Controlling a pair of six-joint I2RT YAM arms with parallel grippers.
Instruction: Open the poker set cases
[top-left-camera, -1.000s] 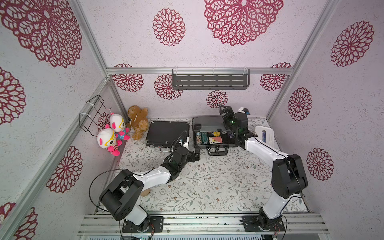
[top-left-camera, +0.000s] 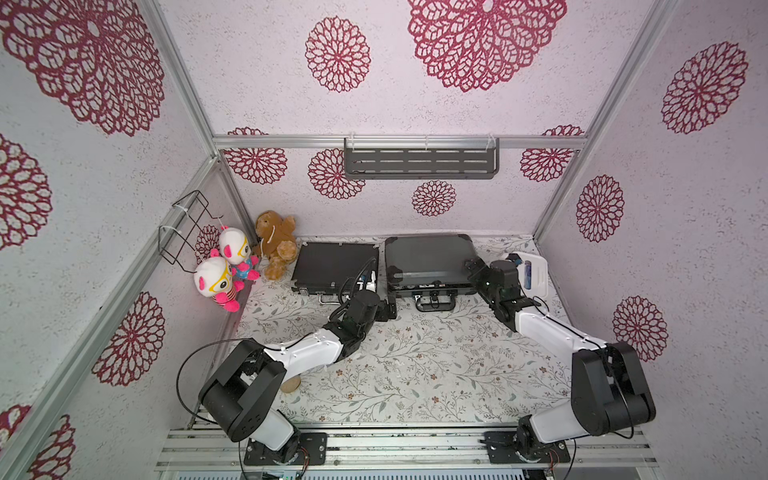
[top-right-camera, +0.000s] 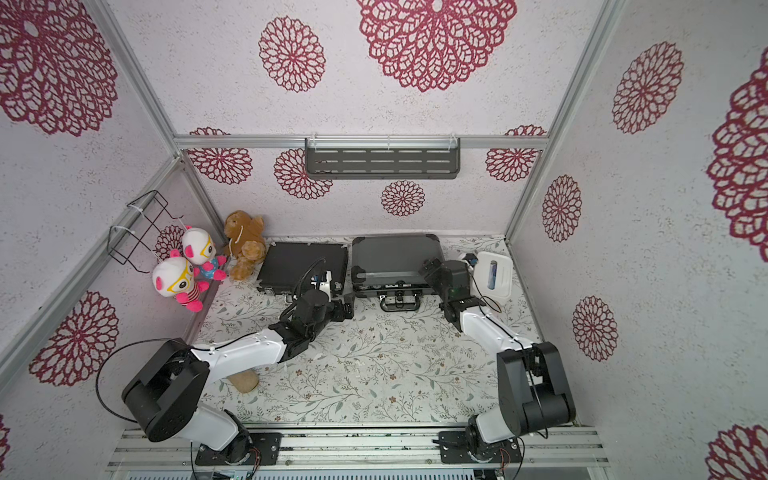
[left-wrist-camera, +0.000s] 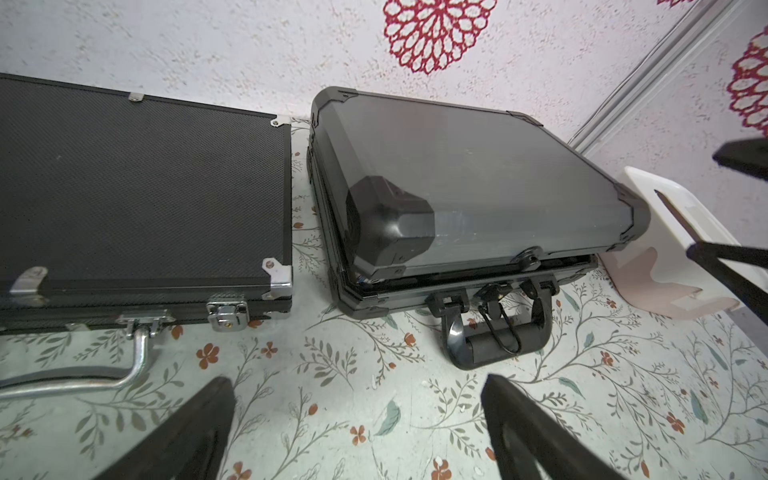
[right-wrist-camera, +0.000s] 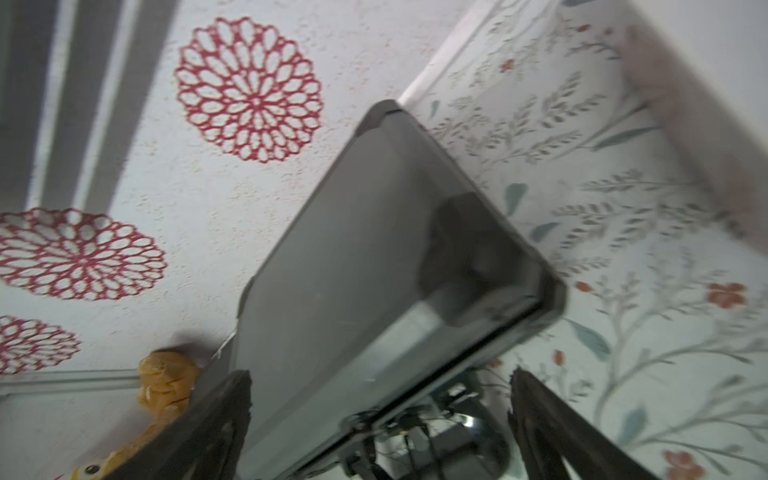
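Observation:
Two dark cases lie side by side at the back of the table. The left, black case (top-left-camera: 336, 266) is closed, its latch and metal handle facing front. The right, grey case (left-wrist-camera: 480, 176) has its lid down nearly flat, with a thin gap along the front above its black handle (left-wrist-camera: 504, 344); its contents are hidden. My left gripper (top-left-camera: 392, 309) stands open in front of the gap between the cases, holding nothing. Near the front right corner of the grey lid is my right gripper (top-left-camera: 477, 266), open, nothing between its fingers.
A white container (top-left-camera: 534, 274) stands right of the grey case. At the left are a brown teddy bear (top-left-camera: 276, 240) and two pink-and-white plush toys (top-left-camera: 214, 277). Much of the table in front of the cases is free. A grey shelf (top-left-camera: 422, 162) hangs behind.
The grey case's lid, standing open a second ago with chips showing inside, has come down over them. My right gripper has moved from behind the lid forward and down. The left arm stays still.

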